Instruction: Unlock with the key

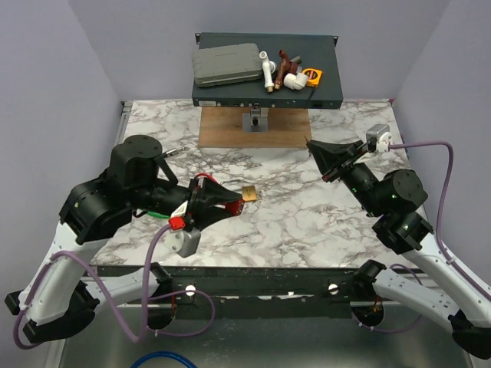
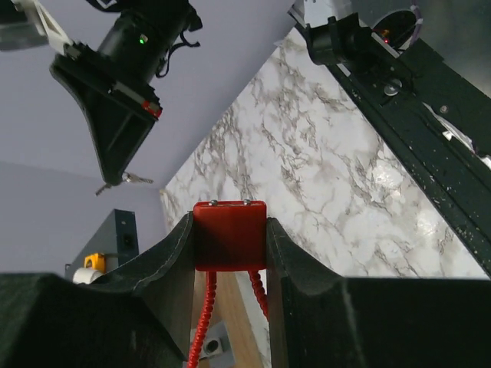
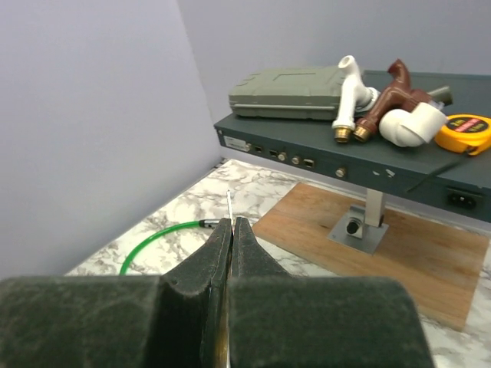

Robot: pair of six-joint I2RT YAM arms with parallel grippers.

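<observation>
My left gripper [image 1: 232, 205] is shut on a red block [image 2: 230, 234] with red cords hanging from it, raised above the marble table. A brass padlock [image 1: 249, 192] lies on the table just behind it in the top view. My right gripper [image 1: 313, 148] is raised at the right with a key [image 2: 115, 184] at its tip, seen most clearly in the left wrist view; in the right wrist view only a thin upright sliver shows at the fingertips.
A dark shelf [image 1: 230, 102] holds a grey case [image 1: 227, 63], pipe fittings and a tape measure [image 1: 311, 77] at the back, over a wooden board [image 1: 219, 130]. A green hose [image 3: 142, 244] lies on the left.
</observation>
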